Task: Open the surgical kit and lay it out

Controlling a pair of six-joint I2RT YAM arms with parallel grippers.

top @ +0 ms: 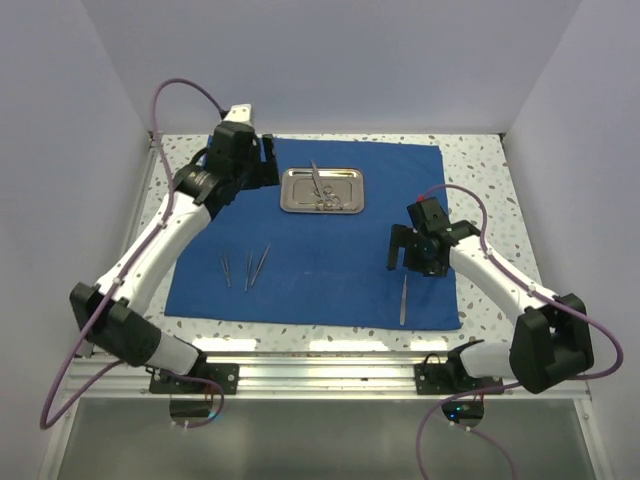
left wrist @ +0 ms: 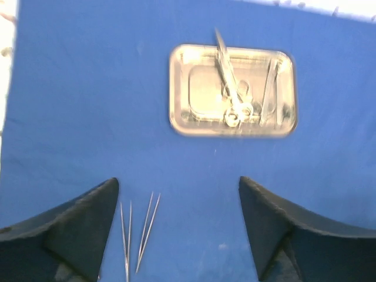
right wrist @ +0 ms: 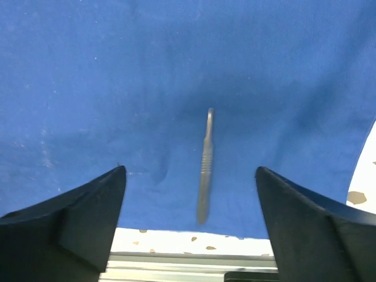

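Observation:
On the blue cloth (top: 320, 260) stands a metal tray (top: 290, 190), holding ring-handled instruments (left wrist: 232, 88) and slim pieces; one instrument's tip reaches over the far rim. Slim tweezers (top: 261, 265) lie at the front left, with more thin tools beside them. A single scalpel handle (right wrist: 205, 170) lies on the cloth near its front right edge. Above it my right gripper (top: 415, 262) is open, its fingers apart on either side, touching nothing visible. To the left of the tray is my left gripper (top: 266, 165), its fingers (left wrist: 97, 205) spread and nothing between them.
Speckled white table (top: 490, 190) borders the cloth. A metal rail (top: 320, 365) runs along the front. Bare cloth lies between the tweezers and the scalpel handle, and also to the right of the tray.

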